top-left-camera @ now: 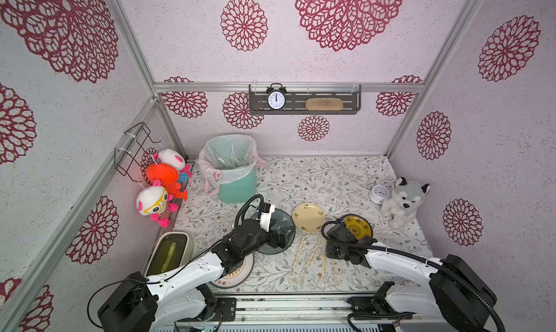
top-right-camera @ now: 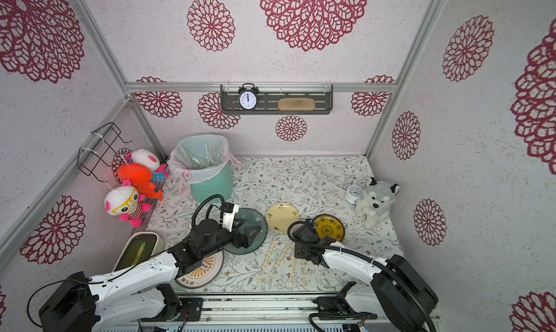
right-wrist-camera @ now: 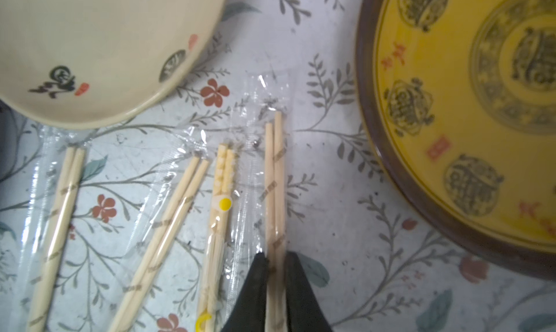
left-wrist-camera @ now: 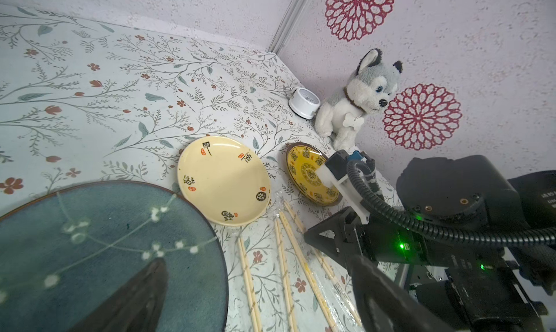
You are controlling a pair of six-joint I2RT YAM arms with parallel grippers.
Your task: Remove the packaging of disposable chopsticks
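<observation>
Several pairs of wooden chopsticks in clear plastic sleeves lie side by side on the table, all showing in the right wrist view. The rightmost packet (right-wrist-camera: 276,198) runs between the two fingertips of my right gripper. These fingers are close in on both its sides; whether they press on it I cannot tell. Left of it lie a yellow-tipped packet (right-wrist-camera: 219,216), a slanted packet (right-wrist-camera: 165,233) and a far-left packet (right-wrist-camera: 55,239). My left gripper (top-left-camera: 281,239) is open over the dark blue plate (left-wrist-camera: 115,216), nothing between its fingers.
A cream plate (top-left-camera: 309,217) stands behind the packets, and a yellow plate (top-left-camera: 362,227) is beside my right arm. The lined green bin (top-left-camera: 237,184) is at the back left. A plush husky (top-left-camera: 405,201) sits right. The back middle of the table is clear.
</observation>
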